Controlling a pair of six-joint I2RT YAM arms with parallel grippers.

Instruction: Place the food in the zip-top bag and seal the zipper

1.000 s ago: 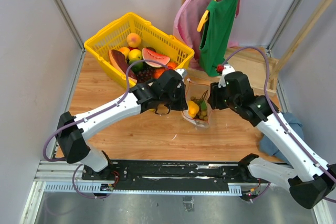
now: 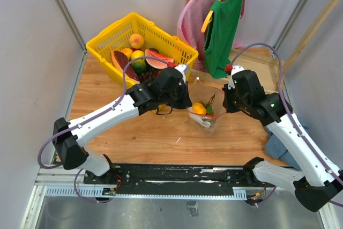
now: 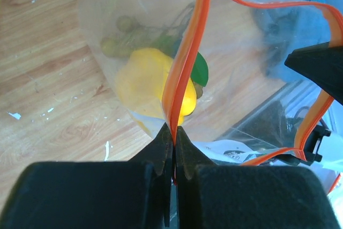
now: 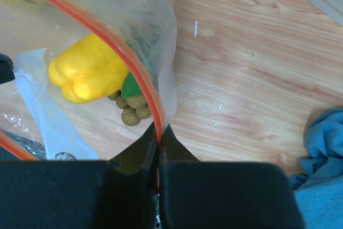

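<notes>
The clear zip bag (image 2: 203, 122) with orange zipper edges stands open between my grippers. Inside are a yellow pepper (image 4: 86, 68), a green leafy piece (image 3: 199, 71) and several round brown items (image 4: 134, 103). My left gripper is shut on one zipper edge of the bag, seen running up from its fingertips. My right gripper is likewise shut on the opposite orange edge.
A yellow basket (image 2: 107, 41) of fruit stands at the back left. Green and pink garments (image 2: 220, 30) hang at the back. A blue cloth (image 2: 281, 148) lies at the right. The front of the wooden table is fairly clear.
My right gripper has moved rightward, away from the left one, and the bag's mouth is spread wider. The left gripper has shifted slightly.
</notes>
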